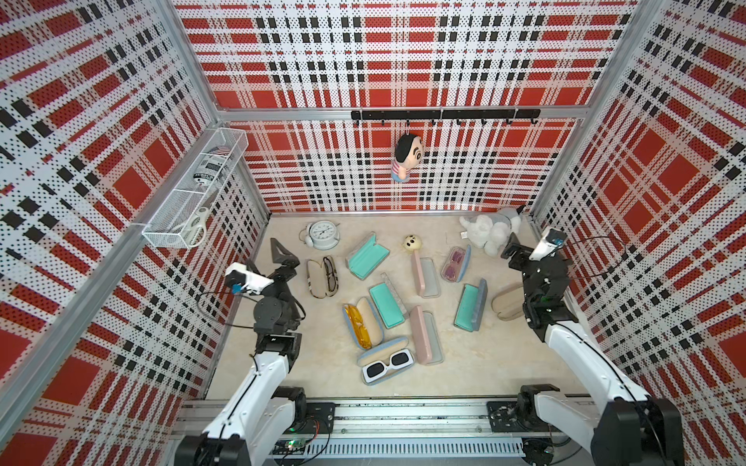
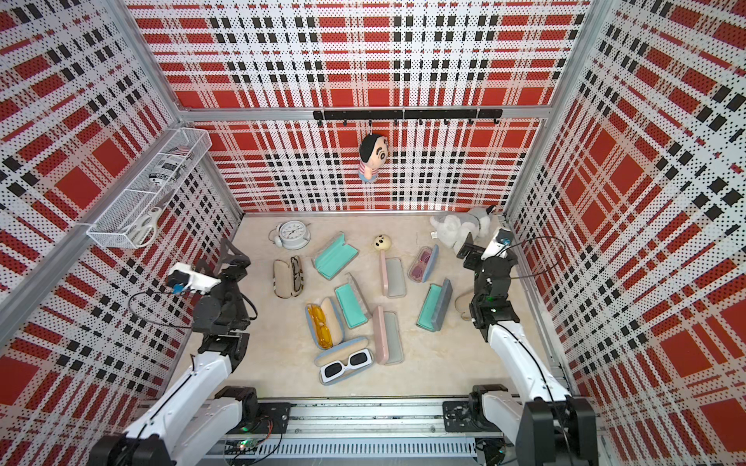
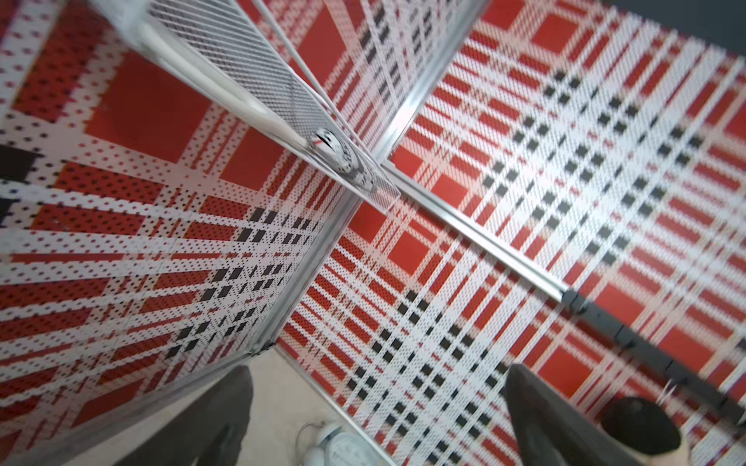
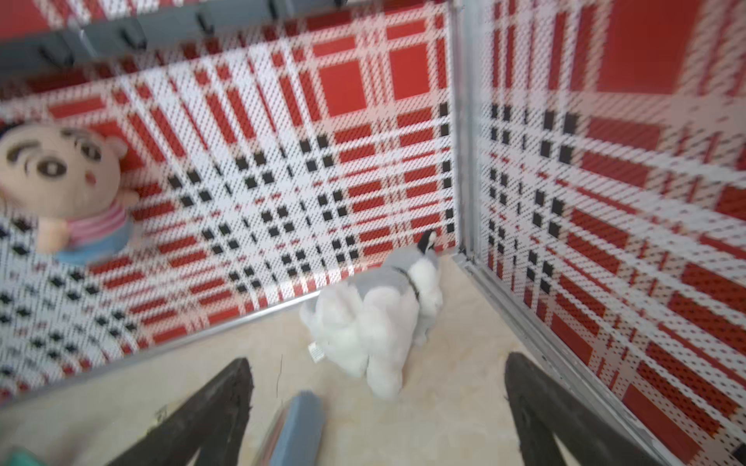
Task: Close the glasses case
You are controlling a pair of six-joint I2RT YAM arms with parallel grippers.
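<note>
Several glasses cases lie spread over the table with lids up. Empty teal ones are at the back (image 1: 368, 260), in the middle (image 1: 386, 304) and to the right (image 1: 467, 306). Two empty pink-lidded cases, the rear case (image 1: 426, 277) and the front case (image 1: 427, 337), stand in the centre. Glasses lie in three blue-grey shells: amber goggles (image 1: 358, 325), white sunglasses (image 1: 388, 364) and purple glasses (image 1: 453, 265). My left gripper is open and empty, tilted up toward the back-left corner. My right gripper is open and empty, facing the plush dog, apart from every case.
Patterned glasses (image 1: 332, 276), an alarm clock (image 1: 322, 233), a small round doll (image 1: 412, 242) and a plush dog (image 1: 491, 231) surround the cases. A beige case (image 1: 509, 302) lies beside my right arm. A wire basket (image 1: 197, 190) hangs left. The front-left table is clear.
</note>
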